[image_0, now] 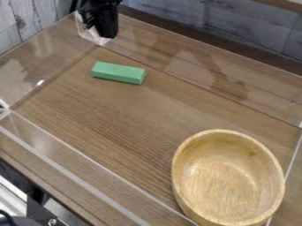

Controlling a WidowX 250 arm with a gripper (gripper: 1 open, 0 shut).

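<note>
A green rectangular block [118, 72] lies on the wooden table toward the upper left. My black gripper [101, 26] hangs above and behind it at the top left edge, partly out of frame; I cannot tell how its fingers stand or whether anything is between them. A wooden bowl [228, 177] sits at the bottom right.
The table [141, 132] is clear through the middle and right back. A grey plank wall [236, 35] runs behind it, and clear panels or strips line the table's sides.
</note>
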